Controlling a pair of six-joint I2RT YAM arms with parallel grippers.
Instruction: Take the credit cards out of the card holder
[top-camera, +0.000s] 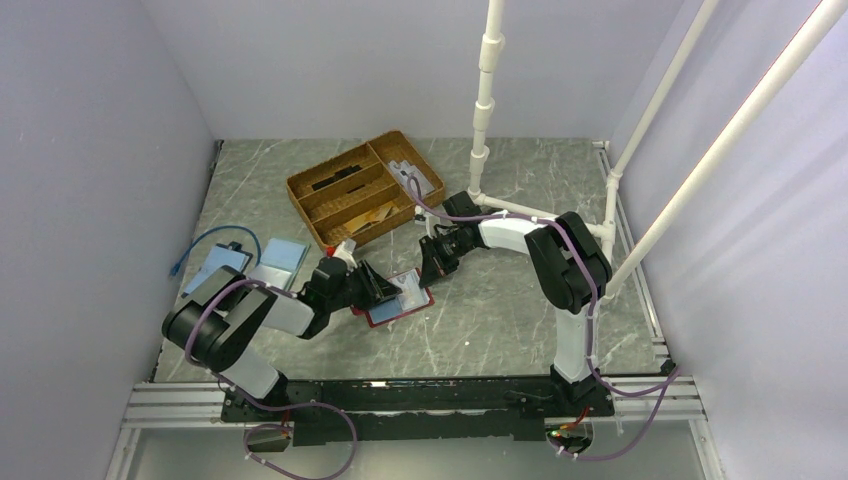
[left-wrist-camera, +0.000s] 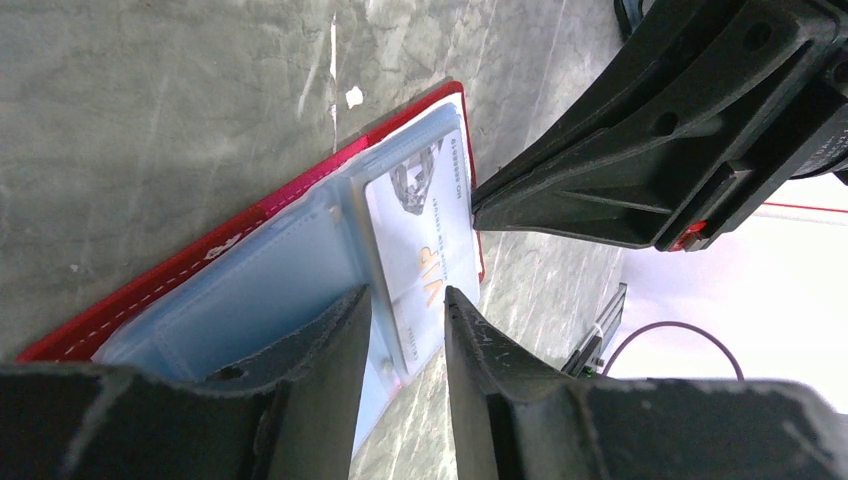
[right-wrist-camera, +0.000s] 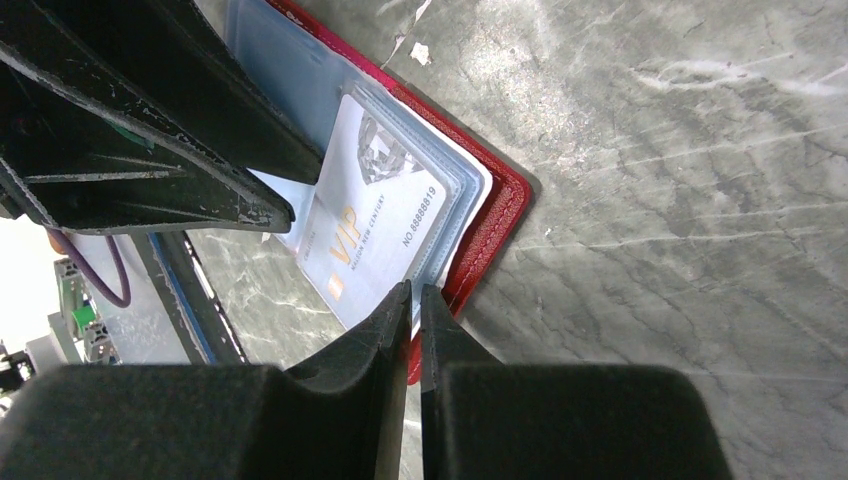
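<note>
A red card holder (top-camera: 380, 318) with clear blue sleeves lies open on the marble table, a white VIP card (left-wrist-camera: 420, 260) showing in its sleeve (right-wrist-camera: 280, 70). My left gripper is part open over the holder, its fingertips at the card's near edge, with nothing clearly between them. My right gripper is shut, its tips at the card and sleeve edge on the holder's right end, nothing visible between them.
A wicker tray (top-camera: 335, 205) with compartments stands behind. Blue-grey pads (top-camera: 282, 260) and a blue cable lie at the left. A white pipe frame (top-camera: 520, 210) rises at the right. The front right table is clear.
</note>
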